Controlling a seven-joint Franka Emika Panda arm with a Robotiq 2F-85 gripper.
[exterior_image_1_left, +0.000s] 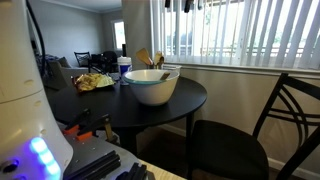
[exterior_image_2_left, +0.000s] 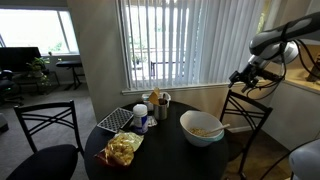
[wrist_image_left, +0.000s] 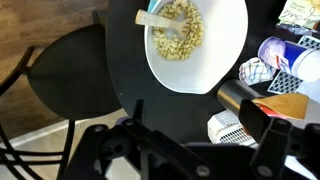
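Observation:
A white bowl (exterior_image_2_left: 203, 128) stands on the round dark table (exterior_image_2_left: 165, 156). Inside it the wrist view shows small yellowish pieces (wrist_image_left: 178, 42) and a light spoon handle (wrist_image_left: 158, 20) crossing the rim. My gripper (exterior_image_2_left: 240, 84) is up in the air, to the right of the bowl and above it in exterior view 2. Its dark, spread fingers frame the bottom of the wrist view, open, with nothing held between them. Only the tips of dark parts show at the top edge of exterior view 1.
Wooden utensils (exterior_image_2_left: 154, 97) in a dark cup, a blue-and-white container (exterior_image_2_left: 140, 118), a white basket (exterior_image_2_left: 117, 119) and a yellow bag (exterior_image_2_left: 122, 149) share the table. Black chairs (exterior_image_1_left: 228, 142) stand around it. Bare tabletop (exterior_image_2_left: 160, 165) lies in front of the bowl.

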